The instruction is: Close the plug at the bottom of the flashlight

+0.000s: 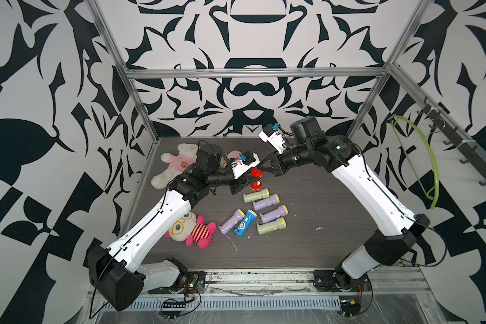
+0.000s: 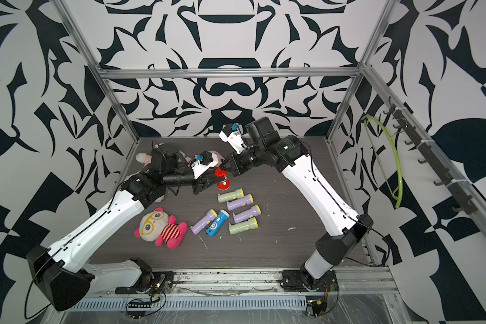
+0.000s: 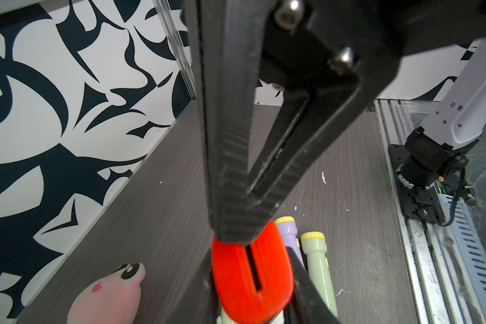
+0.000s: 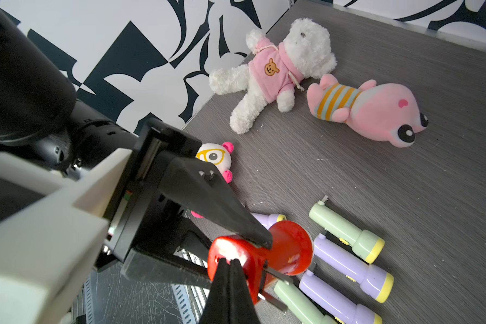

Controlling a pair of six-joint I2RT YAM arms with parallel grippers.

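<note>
My left gripper (image 1: 253, 179) is shut around the body of the red flashlight (image 1: 256, 185), which it holds above the table with its wide head (image 4: 292, 245) downward. In the left wrist view, the flashlight's red bottom end (image 3: 264, 297) faces up and shows a dark slot. Two thin grey prongs (image 4: 278, 275) jut from the side of this end in the right wrist view. My right gripper is shut with nothing visible between its fingertips. Those tips stand right by the bottom end; whether they touch it is unclear.
Several green and purple flashlights (image 1: 265, 202) and one blue flashlight (image 1: 245, 223) lie on the table below. Plush toys lie at the left: a white bear (image 4: 275, 70), a pink toy (image 4: 383, 110) and a striped one (image 1: 202, 233). The table's right side is clear.
</note>
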